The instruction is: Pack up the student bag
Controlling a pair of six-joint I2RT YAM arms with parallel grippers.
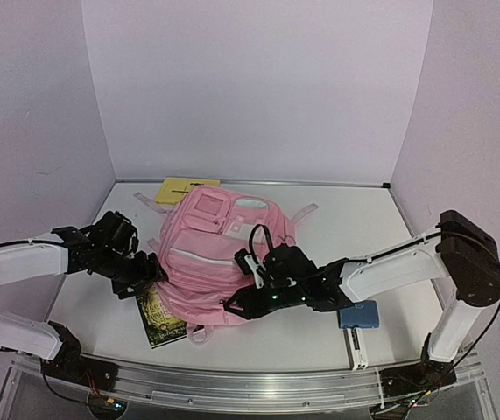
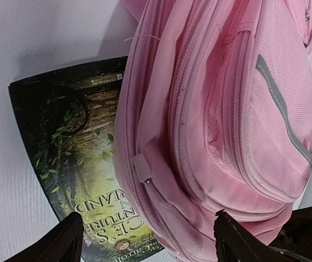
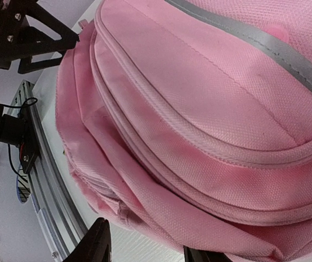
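Note:
The pink backpack [image 1: 217, 241] lies at the middle-left of the table, its zipped edge facing the front. At its left front corner is my left gripper [image 1: 151, 276]; in the left wrist view its fingers [image 2: 67, 237] stand wide apart, open, with the bag's seam running between and below them. My right gripper [image 1: 235, 304] is at the bag's front edge, open too, one of its fingers [image 3: 96, 240] at the left of the right wrist view and the bag's rim near the other. A dark and yellow book [image 2: 98, 142] lies partly under the bag's left side.
A yellow folder or book [image 1: 178, 187] lies behind the bag at the back left. On the right are a blue wallet-like item [image 1: 359, 314] and a white stick-shaped item [image 1: 355, 348]. Free table shows at the right and front centre.

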